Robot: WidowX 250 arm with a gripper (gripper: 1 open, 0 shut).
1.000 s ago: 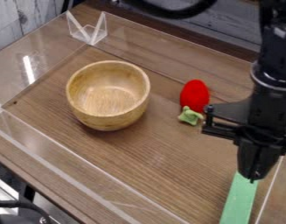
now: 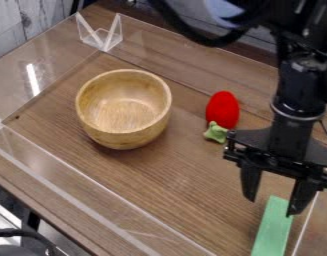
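My black gripper (image 2: 274, 178) hangs at the right, its two fingers spread apart and pointing down, just above the top end of a green flat strip (image 2: 270, 240) lying on the wooden table. I see nothing held between the fingers. A red rounded object (image 2: 223, 109) lies behind the gripper, with a small light green item (image 2: 215, 133) beside it.
A wooden bowl (image 2: 123, 108) sits left of centre on the table (image 2: 139, 200). A clear angular holder (image 2: 102, 33) stands at the back left. The front middle of the table is clear.
The arm and gripper have shifted slightly and changed angle, with the fingers now lower in the picture and more visible. The bowl and other objects stay in place.
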